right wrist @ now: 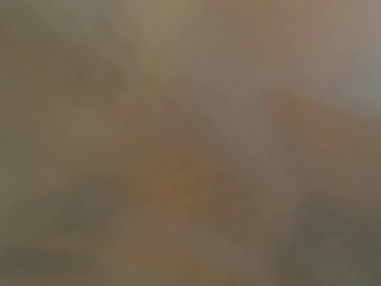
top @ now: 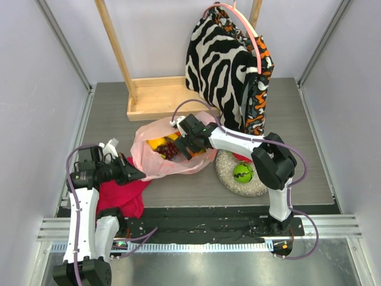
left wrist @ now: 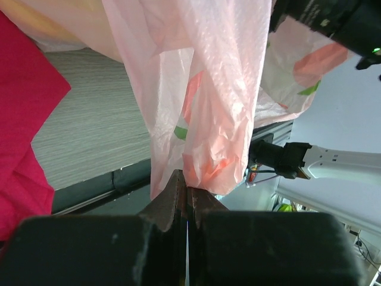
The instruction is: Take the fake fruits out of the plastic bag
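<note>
The pink plastic bag [top: 146, 161] [left wrist: 214, 119] lies open mid-table. Inside are yellow fruit [top: 156, 143], red grapes [top: 168, 149] and orange shapes partly hidden by my right gripper [top: 186, 147], which reaches down into the bag. The right wrist view is only an orange-brown blur; what lies between those fingers cannot be made out. My left gripper [top: 136, 176] is shut at the bag's left front edge, pink plastic against its fingertips.
A speckled round tray [top: 232, 182] with a green fruit [top: 243, 173] sits right. Red cloth [top: 125, 196] lies front left. A wooden rack [top: 155, 98] and zebra-print bag [top: 217, 65] stand behind.
</note>
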